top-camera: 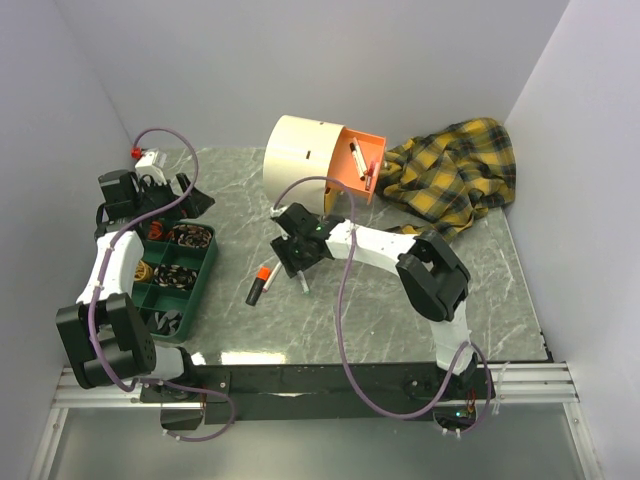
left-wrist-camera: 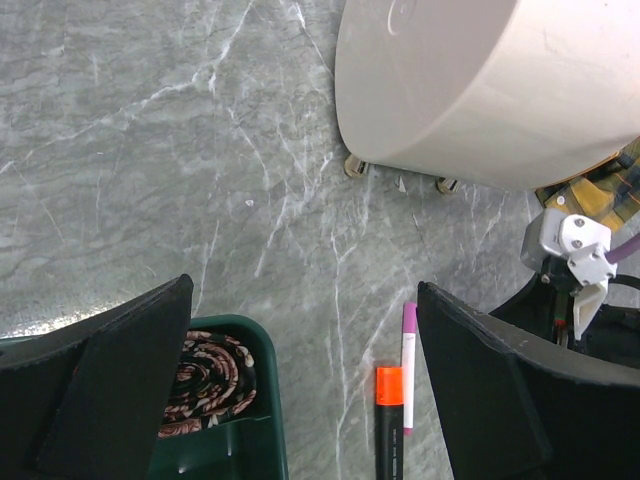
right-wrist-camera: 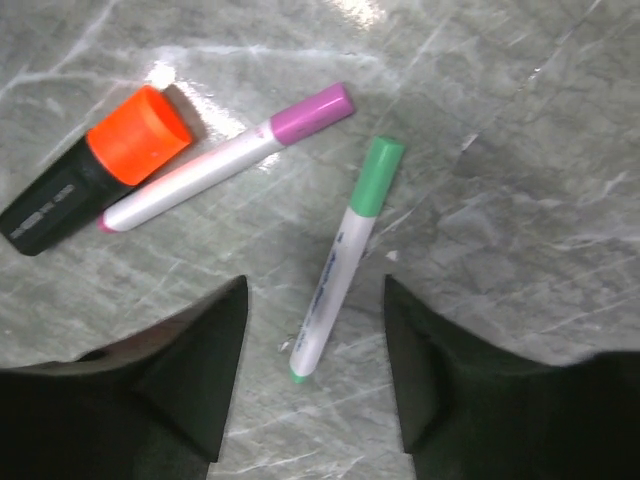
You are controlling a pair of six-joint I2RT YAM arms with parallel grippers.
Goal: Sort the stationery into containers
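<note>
Three pieces of stationery lie on the marble table. In the right wrist view a white marker with a green cap (right-wrist-camera: pixel 345 250) lies between the spread fingers of my right gripper, which is part open and grips nothing. To its left are a white marker with a purple cap (right-wrist-camera: pixel 225 160) and, touching or nearly touching it, a black highlighter with an orange end (right-wrist-camera: pixel 100 165). My left gripper (top-camera: pixel 198 192) stands open and empty above the far end of the green compartment tray (top-camera: pixel 205 275). An orange drawer (top-camera: pixel 345 178) holding several pens sticks out of the cream rounded container (top-camera: pixel 297 150).
Rolled patterned fabric items (top-camera: pixel 175 277) fill compartments of the tray. A yellow and black checked cloth (top-camera: pixel 460 165) is heaped at the back right. Bare table (top-camera: pixel 400 325) stretches across the front and right.
</note>
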